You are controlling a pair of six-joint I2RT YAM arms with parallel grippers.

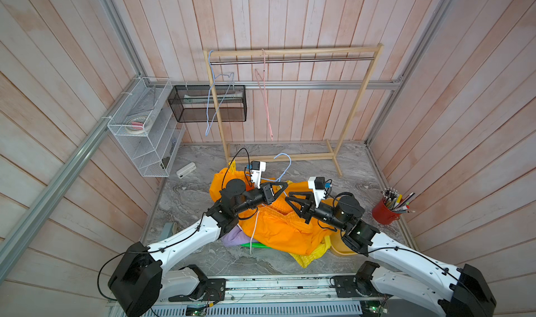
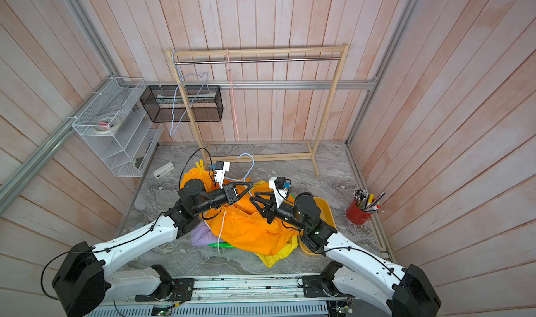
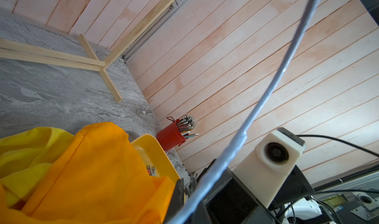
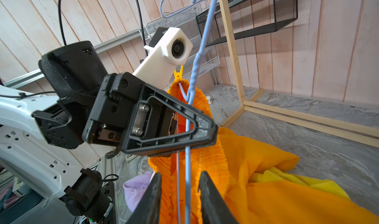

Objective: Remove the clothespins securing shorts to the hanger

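A light-blue wire hanger (image 4: 187,168) rises from the orange shorts (image 4: 179,153), whose gathered waistband surrounds it. At the waistband's far end a yellow clothespin (image 4: 178,72) clips the shorts; it shows small at the far left of the pile in the top left view. My left gripper (image 1: 283,186) is shut on the hanger wire above the shorts. Facing it closely from the right, my right gripper is part open; in its own view the wire runs between its fingertips, apart from both. No clothespin shows clearly at the waistband's near end.
Yellow cloth (image 1: 315,252) and purple cloth (image 1: 235,236) lie under the shorts. A yellow tray (image 2: 326,213) and a red pen cup (image 1: 384,212) stand to the right. Behind is a wooden rack (image 1: 365,85) with other hangers. The floor at the back right is free.
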